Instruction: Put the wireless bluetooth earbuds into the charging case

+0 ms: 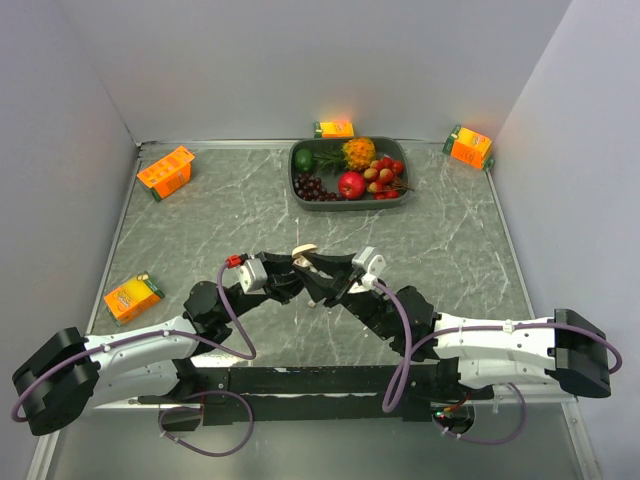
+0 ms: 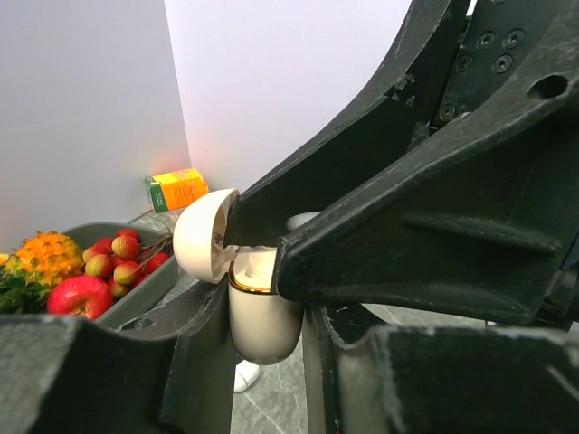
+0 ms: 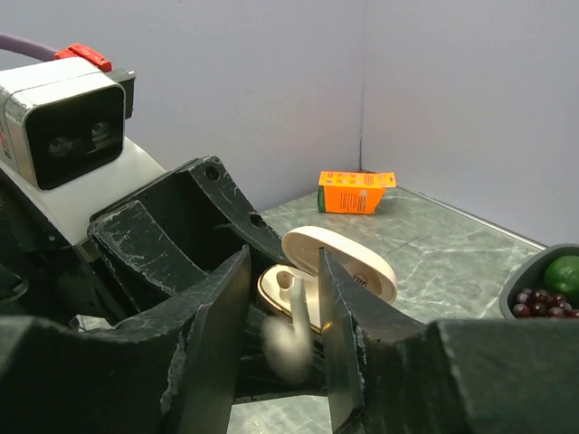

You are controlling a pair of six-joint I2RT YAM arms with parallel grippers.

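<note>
The cream charging case (image 2: 265,321) is upright in my left gripper (image 1: 292,275), which is shut on it; its lid (image 3: 339,253) stands open. My right gripper (image 1: 318,272) is over the case, its fingers part open around a pale, blurred earbud (image 3: 289,339) at the case's opening; I cannot tell whether they touch it or how far it sits in. A small white piece (image 2: 246,377) shows below the case in the left wrist view, on the table (image 1: 230,220).
A grey tray (image 1: 345,202) of fruit stands at the back middle. Orange boxes (image 1: 166,173) lie around the left side, back and back right (image 1: 468,147). The middle of the table is otherwise mostly clear.
</note>
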